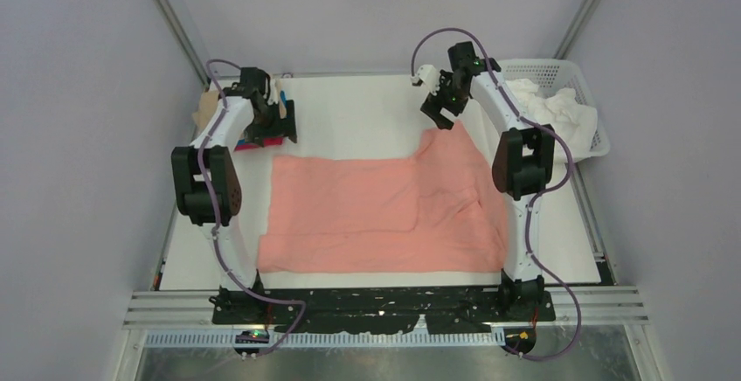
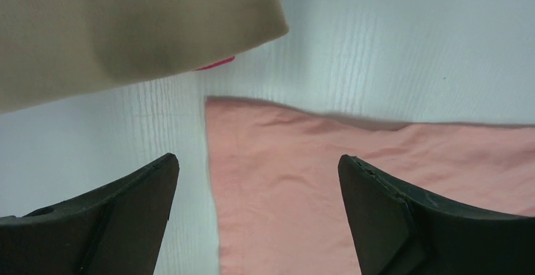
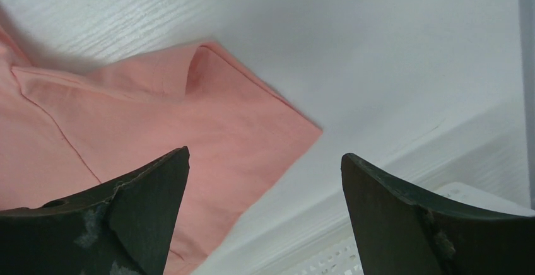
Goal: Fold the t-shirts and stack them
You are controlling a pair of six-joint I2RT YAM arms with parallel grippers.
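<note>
A salmon-pink t-shirt [image 1: 349, 197] lies spread over the middle of the table, with a fold line across its left part and creases on its right. Over its far left corner hangs my left gripper [image 1: 284, 132], open; in the left wrist view the shirt's corner [image 2: 233, 120] shows between and beyond the fingers, apart from them. My right gripper [image 1: 439, 117] is open too, above the far right part. Below it, in the right wrist view, a pointed corner of the shirt [image 3: 296, 130] lies flat, with a turned-over edge beside it.
Partly hidden by the left arm, a folded stack has a tan shirt [image 2: 158, 23] on top and a red edge [image 1: 273, 142] beneath. A white basket [image 1: 599, 128] with white cloth [image 1: 559, 119] stands far right. Bare table lies between them.
</note>
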